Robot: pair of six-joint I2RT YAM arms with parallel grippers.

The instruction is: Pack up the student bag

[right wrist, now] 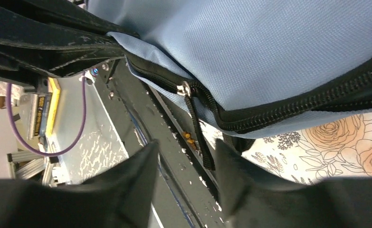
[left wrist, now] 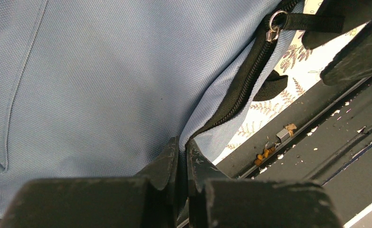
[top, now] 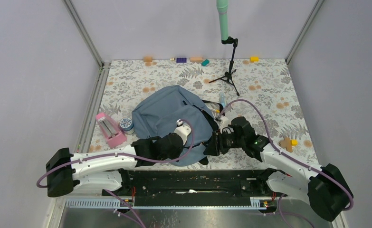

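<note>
The blue-grey student bag (top: 167, 109) lies on the patterned cloth, with its dark zipper along the right and front edge. In the left wrist view my left gripper is shut on the bag's edge at the zipper's end. The zipper slider, a metal piece with a ring (left wrist: 274, 29), sits farther along that edge. Seen from the right wrist, a black pull tab (right wrist: 200, 133) hangs down from the slider. My right gripper stands part open, its blurred fingertips on either side of the tab's lower end and apart from it.
A pink object (top: 110, 130) and a round tin (top: 126, 125) stand left of the bag. Small blocks line the back edge, and a black tripod (top: 230, 71) stands at the back. Toys (top: 287, 143) lie far right. The cloth's right side is mostly clear.
</note>
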